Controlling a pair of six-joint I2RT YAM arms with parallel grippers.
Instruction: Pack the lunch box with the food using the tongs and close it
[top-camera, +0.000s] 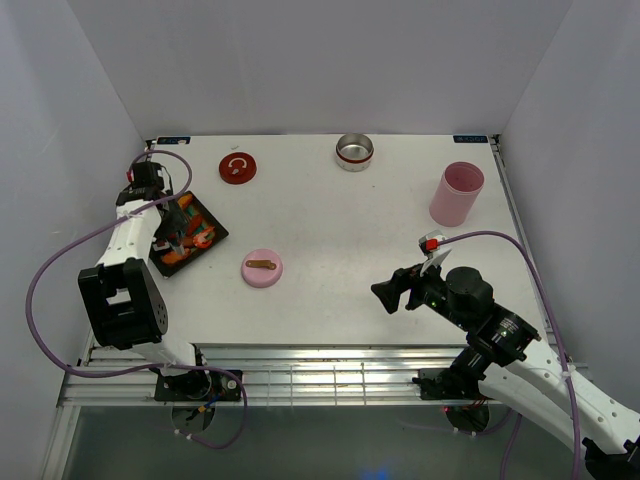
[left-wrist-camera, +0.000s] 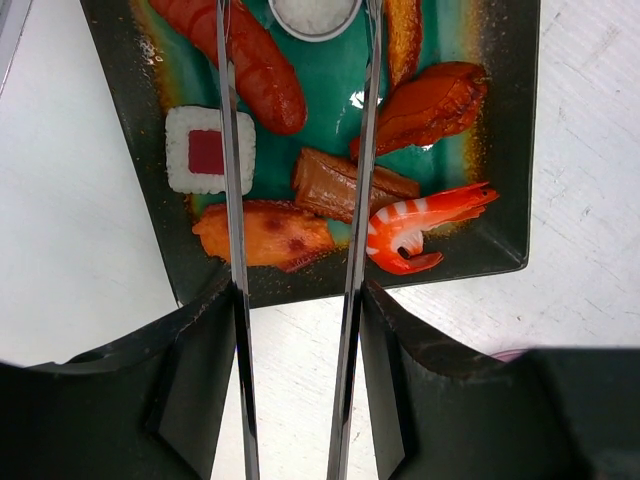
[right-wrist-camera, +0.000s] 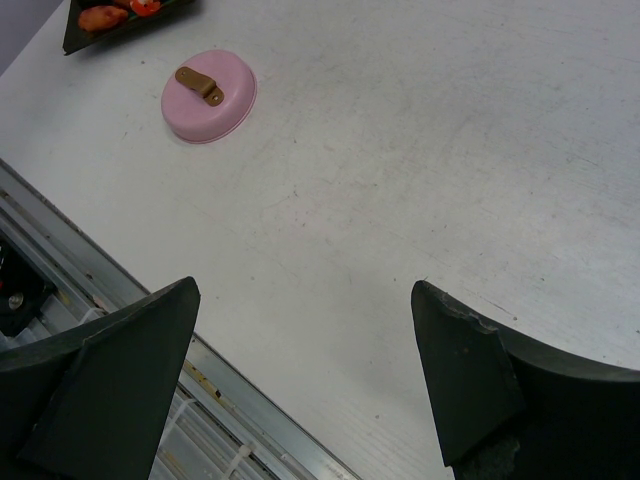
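Observation:
A black lunch tray (top-camera: 216, 234) at the left holds several foods: a sausage (left-wrist-camera: 270, 90), a white cup (left-wrist-camera: 310, 12), sushi (left-wrist-camera: 183, 150), a shrimp (left-wrist-camera: 420, 220) and browned pieces (left-wrist-camera: 420, 110). My left gripper is over the tray, its long metal fingers part open around the area of the white cup and sausage; whether they touch anything is unclear. My right gripper (top-camera: 392, 292) stands open over the table's near right, nothing between its fingers.
A pink lid (top-camera: 262, 278) with a brown piece on it, a red disc (top-camera: 237, 168), a steel pot (top-camera: 355, 160) and a pink cup (top-camera: 455, 205) stand on the table. The middle is clear.

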